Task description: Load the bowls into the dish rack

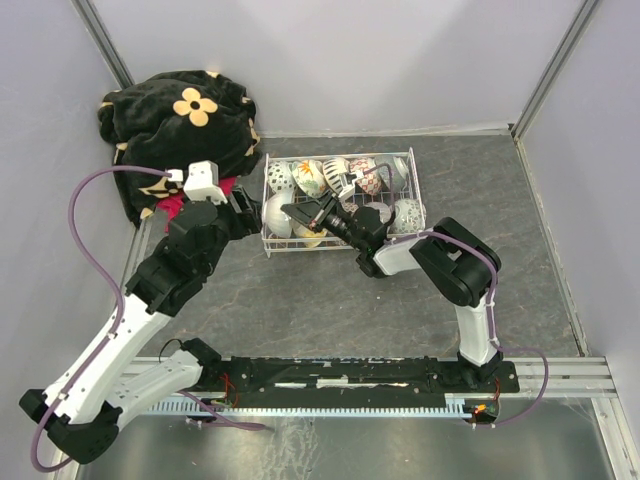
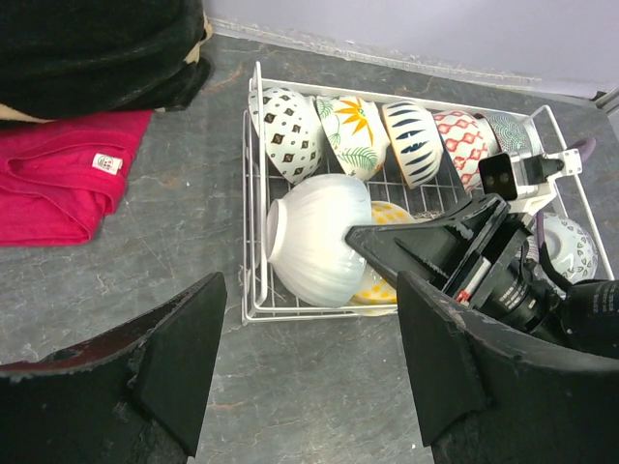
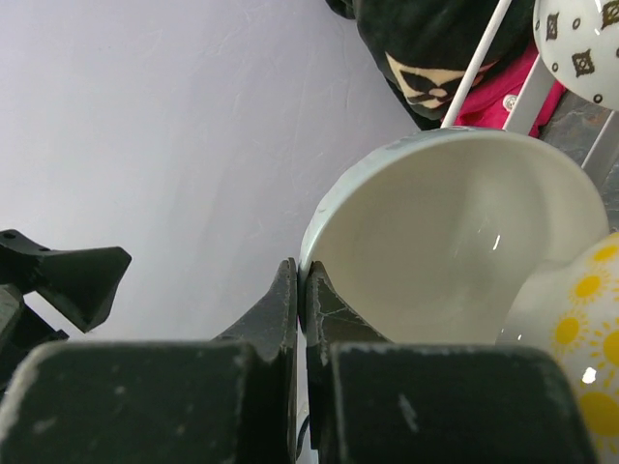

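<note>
A plain white bowl stands on its side in the front left corner of the white wire dish rack. My right gripper is shut on its rim, reaching in from the right. The bowl's pale inside faces that gripper in the right wrist view. My left gripper is open and empty, just left of the rack, its fingers apart in front of the bowl. A yellow-dotted bowl leans right behind the white one, partly hidden by the right fingers.
Several patterned bowls, among them a sunflower bowl, fill the rack's back row. A speckled bowl sits at the front right. A dark flowered blanket and a red cloth lie to the left. The counter before the rack is clear.
</note>
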